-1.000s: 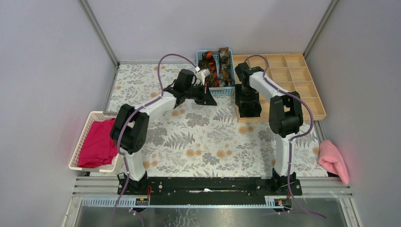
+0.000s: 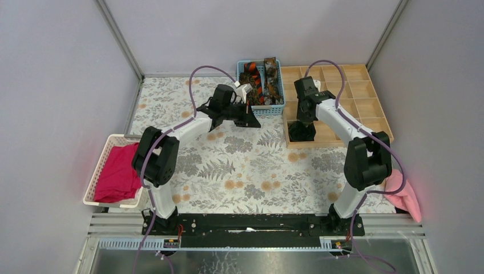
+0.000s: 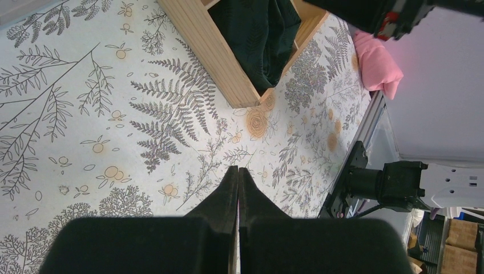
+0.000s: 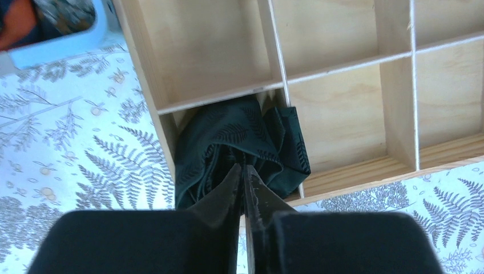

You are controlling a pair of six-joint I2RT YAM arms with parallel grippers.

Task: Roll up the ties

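Note:
A dark green tie (image 4: 228, 128) lies bunched in the front-left corner compartment of the wooden box (image 4: 388, 171), some of its folds reaching over the divider on the right. In the top view it appears as a black bundle (image 2: 301, 132). My right gripper is over its front part, the fingers close together; whether they touch cloth is unclear. Over the patterned table, left of the box, my left gripper is shut with nothing showing between its fingers. Two patterned ties, one orange-striped (image 2: 253, 77) and one brown (image 2: 270, 80), lie in the blue basket (image 2: 268, 109).
Other visible box compartments (image 2: 362, 89) are empty. A white basket of red cloth (image 2: 117, 174) stands at far left, and a pink cloth (image 2: 402, 194) lies at far right. The table's middle (image 2: 245, 171) is clear.
My right arm has moved to the right over the box, its elbow swinging outward. The dark tie stays in its corner compartment. The left arm has hardly moved.

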